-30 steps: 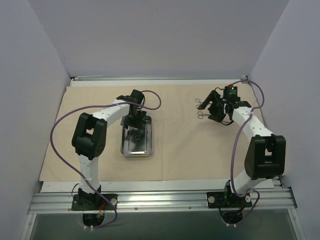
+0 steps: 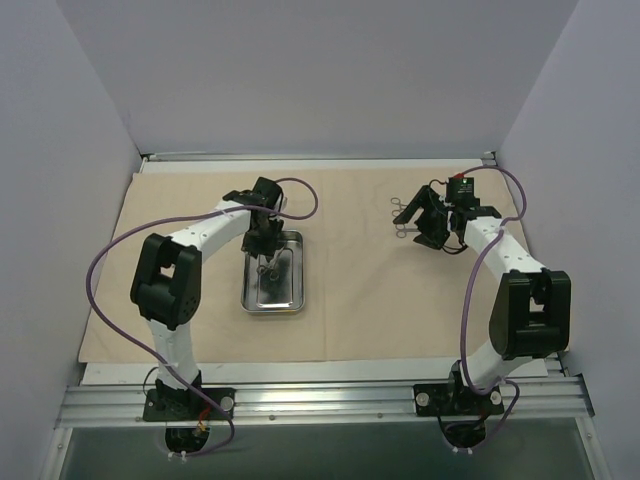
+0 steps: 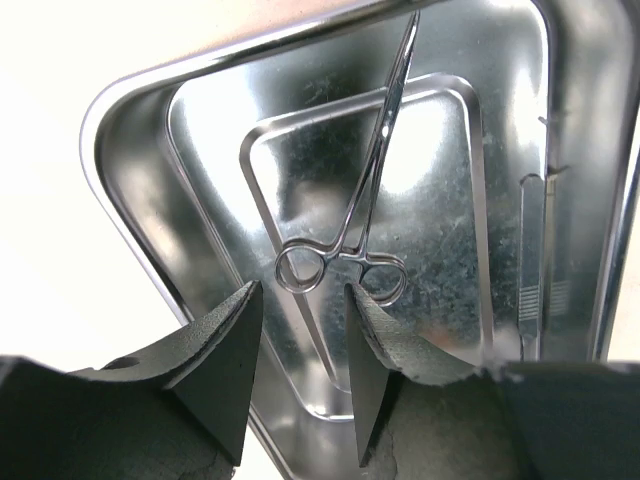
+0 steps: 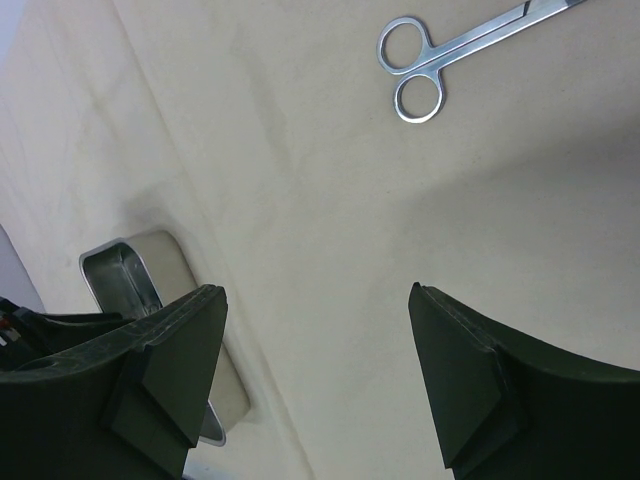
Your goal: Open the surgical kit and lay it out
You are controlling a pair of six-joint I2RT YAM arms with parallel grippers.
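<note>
The metal tray (image 2: 272, 303) stands on the left half of the cloth. In the left wrist view it holds a ringed clamp (image 3: 375, 140) and a thin flat instrument (image 3: 530, 250) along its right side. My left gripper is over the tray, part open, its fingertips just short of the clamp's rings in that view, nothing between them. My right gripper stands open above the cloth, empty, with scissors (image 4: 425, 70) beyond it. In the top view several ringed instruments (image 2: 400, 210) lie by the right gripper, partly hidden by it.
The middle and lower right of the beige cloth (image 2: 370, 300) are clear. Grey walls border the cloth at the back and sides. A purple cable hangs along each arm.
The left arm has moved slightly left over the tray. The right gripper has shifted very slightly down and toward the front.
</note>
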